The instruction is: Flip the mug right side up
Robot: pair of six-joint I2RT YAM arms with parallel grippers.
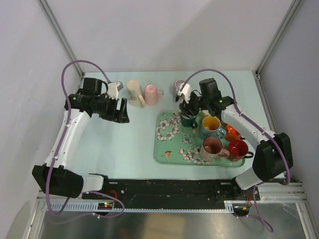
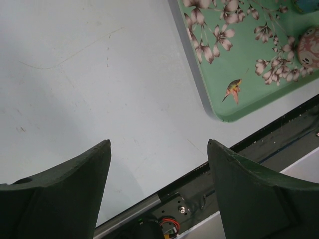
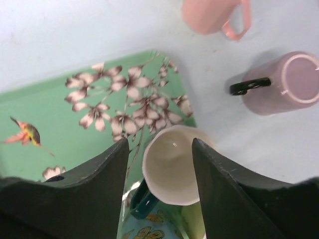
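A mug with a pale interior and dark handle (image 3: 172, 169) stands mouth up on the green tray (image 1: 167, 149), under my right gripper, whose fingers are apart above it; I see nothing held. A mauve mug with a dark handle (image 3: 274, 84) stands on the table beside the tray; pink (image 1: 151, 97) and cream (image 1: 133, 93) mugs are further left, their orientation hard to tell. My left gripper (image 1: 121, 112) stands open over the left table, nothing between its fingers.
Several colourful mugs, including red (image 1: 238, 148), patterned (image 1: 212, 148) and yellow-blue (image 1: 211, 124) ones, crowd the tray's right side. The table's front left part is clear.
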